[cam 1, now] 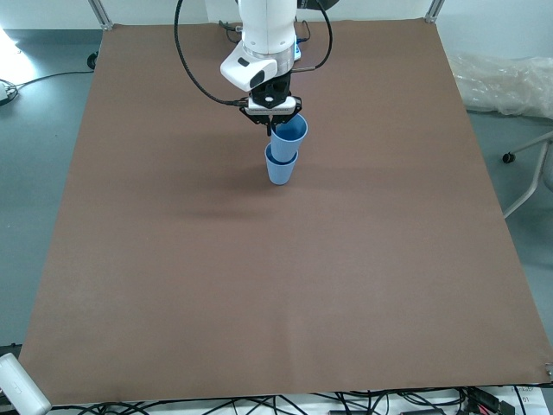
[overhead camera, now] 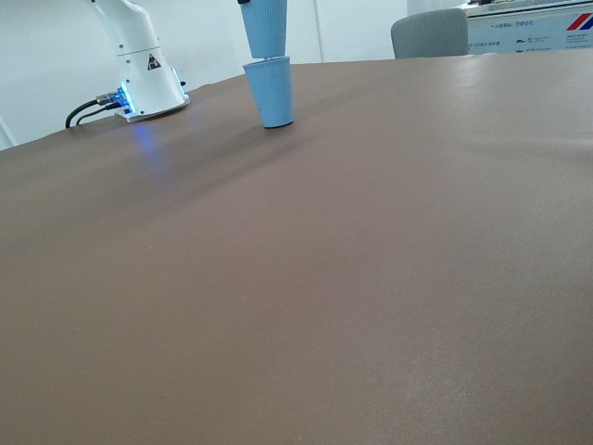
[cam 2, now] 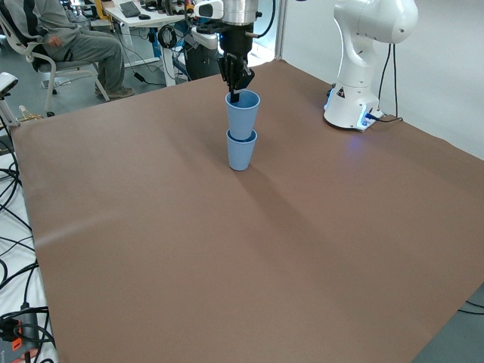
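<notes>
My gripper (cam 1: 270,125) points down in the left view, its fingertips at the rim of an upper blue cup (cam 1: 289,138), which it appears to grip by the wall. That cup hangs directly over a second blue cup (cam 1: 280,171) standing on the brown table (cam 1: 285,277). In the top view the upper cup (overhead camera: 264,28) is just above the lower cup (overhead camera: 271,93), with very little space between them. The right view also shows the upper cup (cam 2: 242,115) above the lower cup (cam 2: 240,154), the gripper (cam 2: 234,94) at its far rim.
The white robot base (cam 2: 349,106) stands at the table's back. The rest of the tabletop is clear. Cables (cam 2: 19,325) run along one edge outside the table, and a seated person (cam 2: 83,53) is beyond it.
</notes>
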